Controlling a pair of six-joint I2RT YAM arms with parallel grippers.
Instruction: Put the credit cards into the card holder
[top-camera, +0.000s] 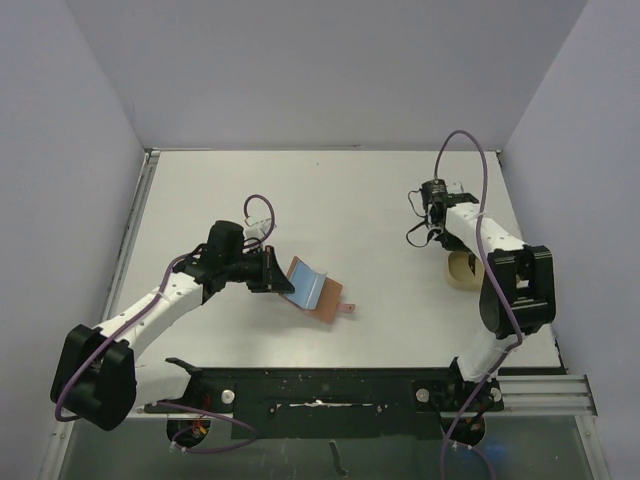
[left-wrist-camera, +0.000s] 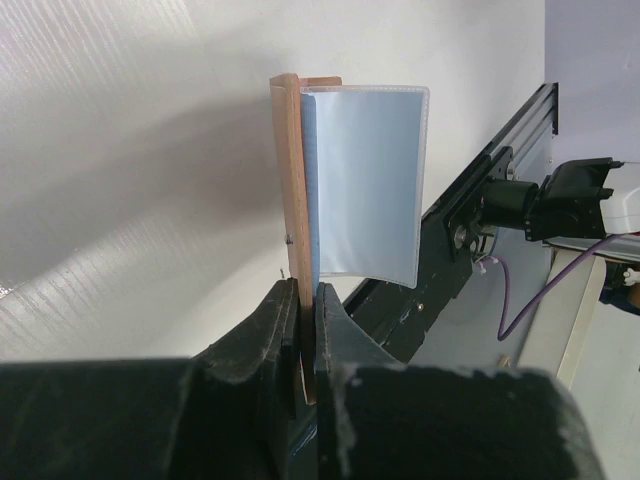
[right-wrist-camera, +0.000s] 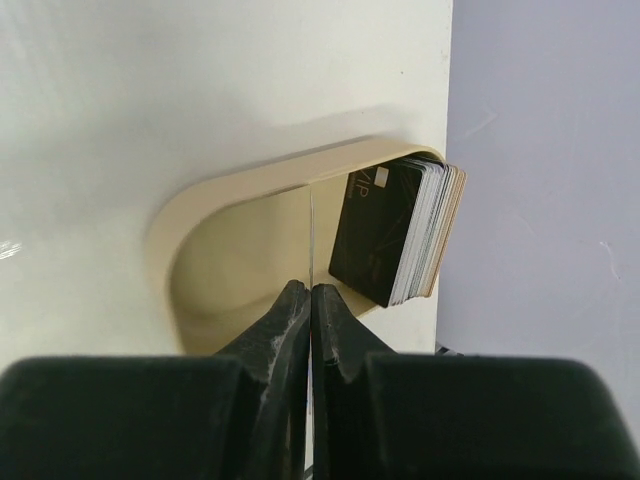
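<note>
In the left wrist view a brown card holder (left-wrist-camera: 288, 170) with pale blue clear sleeves (left-wrist-camera: 368, 185) stands on edge, my left gripper shut on its cover. From above, the holder (top-camera: 330, 300) hangs fanned open over the table. My right gripper is shut on a single thin card (right-wrist-camera: 311, 235), seen edge-on as a fine line. It stands over the bare part of a beige box (right-wrist-camera: 250, 250). A stack of cards (right-wrist-camera: 385, 225), black one foremost, leans at the box's right end, apart from the fingers.
The beige box (top-camera: 464, 270) sits at the table's right side, partly covered by the right arm. Close beyond it rises the grey side wall (right-wrist-camera: 545, 180). The white table (top-camera: 350, 220) between the arms is clear.
</note>
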